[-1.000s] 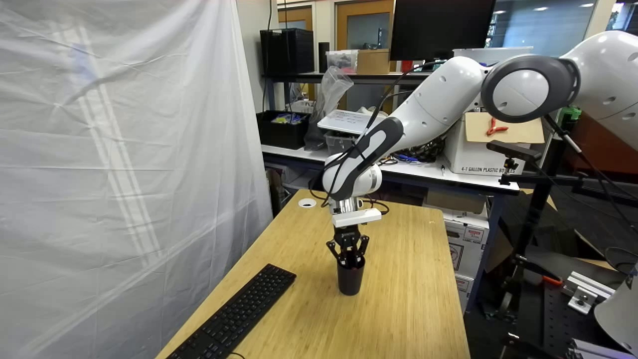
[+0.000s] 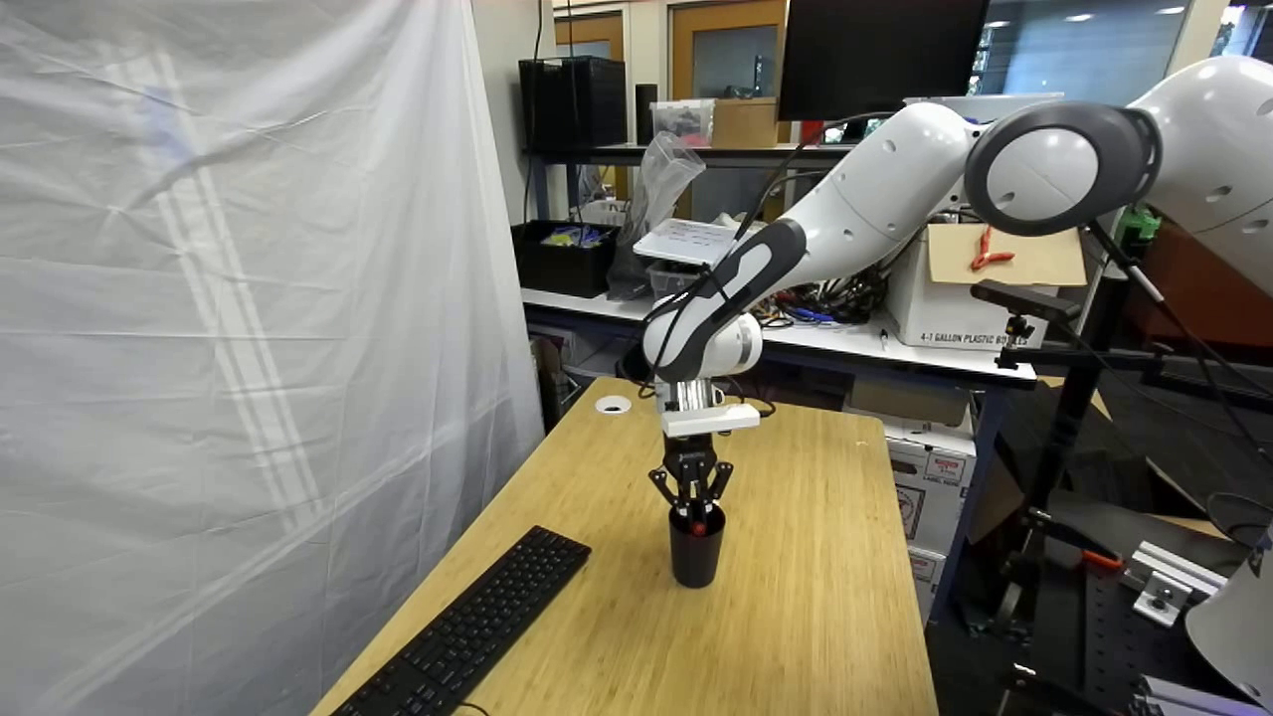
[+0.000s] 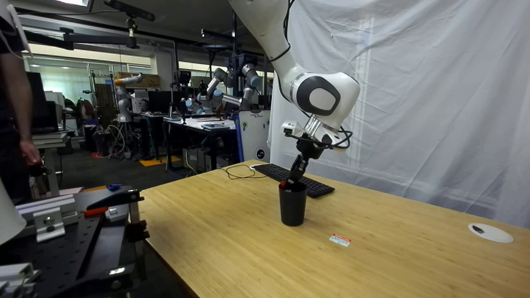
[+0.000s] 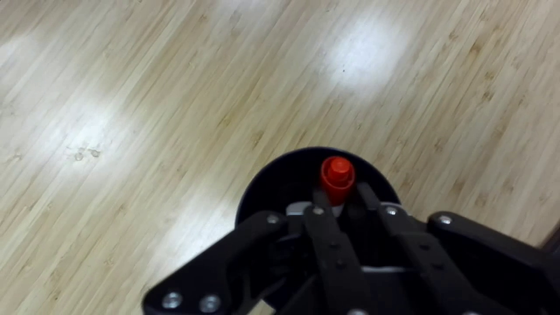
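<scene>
A black cup (image 2: pixel 695 556) stands upright on the wooden table, to the right of the keyboard. My gripper points down at the cup's mouth, its fingertips at about rim height. Between the fingers, in the wrist view, is a red-ended marker (image 4: pixel 337 178) with a white part just below its end, and the gripper is shut on it. The marker's lower part is hidden by the fingers and the dark inside of the cup. In the second exterior view the cup (image 3: pixel 293 206) shows only a bit of red at its rim.
A black keyboard (image 2: pixel 477 626) lies along the table's left side, near a white curtain (image 2: pixel 239 358). A small red-and-white label (image 3: pixel 340 240) and a white round disc (image 3: pixel 490 232) are on the table (image 3: pixel 223 223). Much of the surface around the cup is clear.
The gripper has risen slightly from the cup and moved a little left in the first exterior view. Red now shows at the cup's mouth. The cup stands about where it did, still upright.
</scene>
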